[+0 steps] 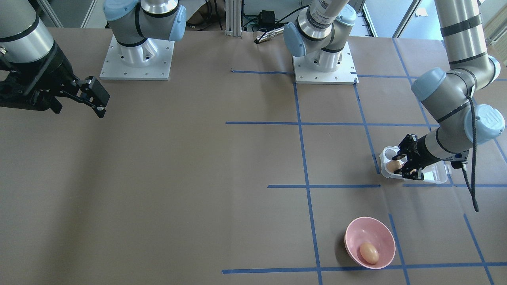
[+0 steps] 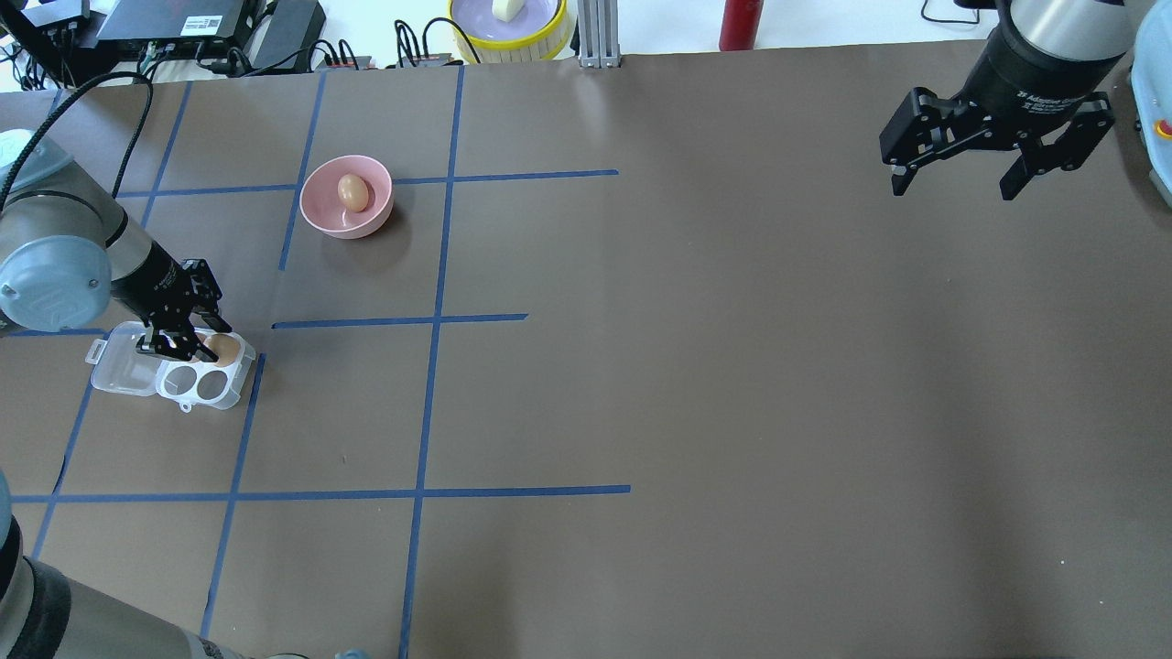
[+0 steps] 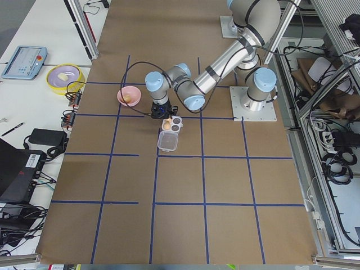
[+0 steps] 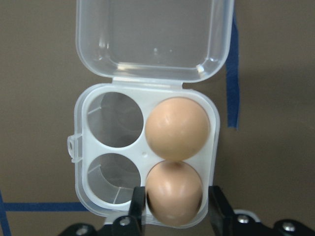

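A clear egg box (image 4: 145, 155) lies open, lid back, two brown eggs in one column; the other two cups are empty. My gripper is low over the box, its fingers on either side of the nearer egg (image 4: 173, 199); whether they touch it I cannot tell. The farther egg (image 4: 177, 129) sits beside it toward the lid (image 4: 155, 34). In the top view, a pink bowl (image 2: 319, 203) holds a third egg (image 2: 352, 192), apart from the box.
Other arms stand around the table, one with a black gripper (image 1: 78, 95) at the left of the front view. The middle of the table (image 2: 714, 351) is bare.
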